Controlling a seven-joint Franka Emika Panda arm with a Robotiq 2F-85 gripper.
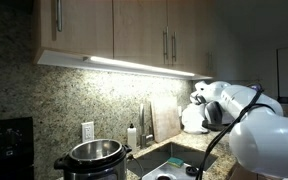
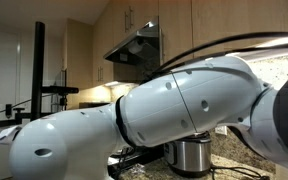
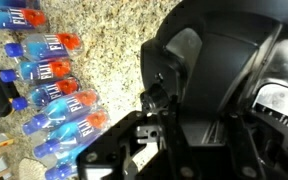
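Note:
My gripper shows in the wrist view as black linkages at the lower middle. Its fingers look shut, and nothing can be made out between its fingers. Right in front of them is a large glossy black appliance (image 3: 254,25) with a broad black bar and shiny grey panels; whether the fingers touch it, I cannot tell. In exterior view 1 the gripper (image 1: 197,98) is small and low above a white rounded object (image 1: 194,118) at the counter's far end. Exterior view 2 shows mostly the white arm (image 2: 184,105), with the gripper not discernible.
Several Fiji water bottles (image 3: 59,69) lie along the left of the wrist view on the speckled counter (image 3: 119,35). A sink (image 1: 164,160) holding a green item, a faucet (image 1: 142,125), a soap bottle (image 1: 131,135) and a steel cooker (image 1: 96,155) stand nearer. Wooden cabinets (image 1: 139,30) overhang the counter.

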